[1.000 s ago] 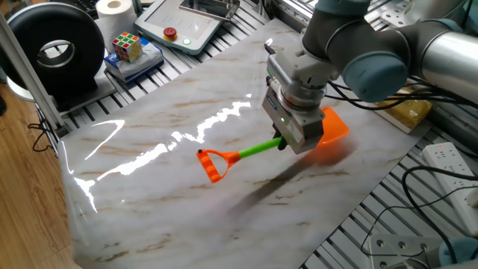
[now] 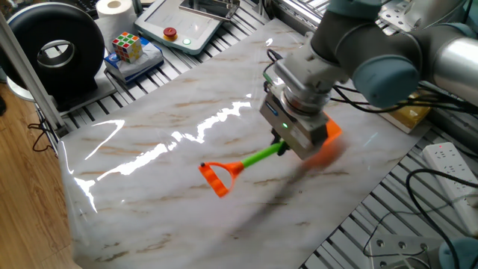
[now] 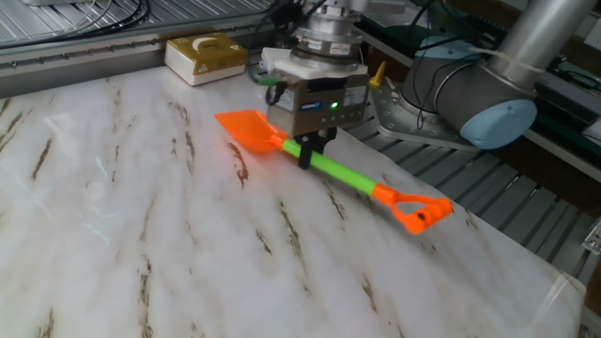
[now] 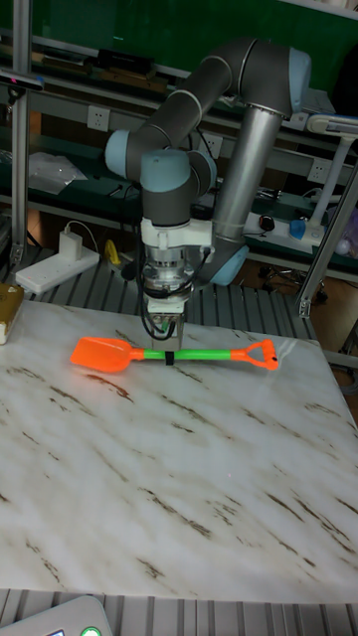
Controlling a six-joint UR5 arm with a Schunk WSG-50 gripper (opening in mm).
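Note:
A toy shovel with an orange blade [image 3: 246,130], a green shaft [image 3: 343,173] and an orange D-shaped handle [image 3: 424,214] hangs from my gripper [image 3: 308,154]. The black fingers close around the green shaft near the blade end, as exterior view 2 shows. In exterior view 1 the handle [image 2: 216,180] points toward the left, and the gripper body partly covers the blade [image 2: 328,138]. A blurred shadow on the marble tabletop [image 2: 172,202] lies offset from the shovel, so it appears raised above the surface. Exterior view 3 shows the shaft [image 4: 201,355] roughly level.
A yellow-and-white box [image 3: 207,58] sits at the table's edge beyond the blade. Off the marble top, a Rubik's cube [image 2: 127,46] rests on a blue pack, and a power strip [image 2: 452,179] lies on the slats. Most of the tabletop is clear.
Over the last second the shovel, still held, has shifted slightly lower in exterior view 1. Its shadow shifted too.

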